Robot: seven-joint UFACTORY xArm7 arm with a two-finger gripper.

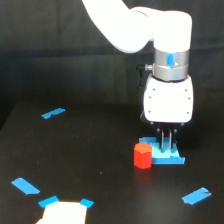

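My gripper [167, 148] points straight down in the camera view, its dark fingers low over a pale square patch [163, 155] edged with blue tape. Two narrow prongs show with a small gap, but how far apart they stand, or whether they grip anything, is too small to make out. A red block [143, 155] with a hexagonal outline is just left of the fingers, overlapping the patch's left edge in this view. It appears apart from the fingers.
At the bottom left lies a pale, cream-coloured square [64, 213] with blue tape at its corners. Separate tape strips mark the black table at the left [25, 186], far left [53, 113] and lower right [196, 196]. The middle left of the table is clear.
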